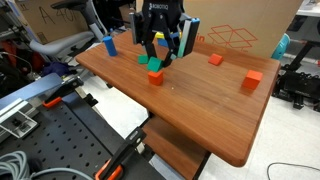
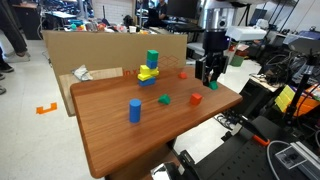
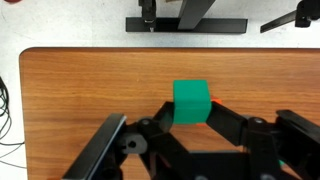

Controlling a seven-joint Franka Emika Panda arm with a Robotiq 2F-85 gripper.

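Observation:
My gripper is shut on a green block [image 3: 191, 100], which fills the gap between its fingers in the wrist view. In exterior view 1 the held green block [image 1: 154, 65] appears just above an orange block [image 1: 155, 78] resting on the wooden table. The orange block [image 3: 217, 108] is mostly covered by the green one from the wrist, only a sliver showing at its right. Exterior view 2 has the held block [image 2: 213, 84] up and to the right of the orange block [image 2: 196, 98]. Whether the two touch, I cannot tell.
A loose green block [image 2: 165, 99] and a blue cylinder [image 2: 135, 110] stand on the table. Farther back is a stack of blue, yellow and green pieces [image 2: 149, 72]. Other orange blocks [image 1: 252, 80] lie on the right in exterior view 1. The table's near right is bare.

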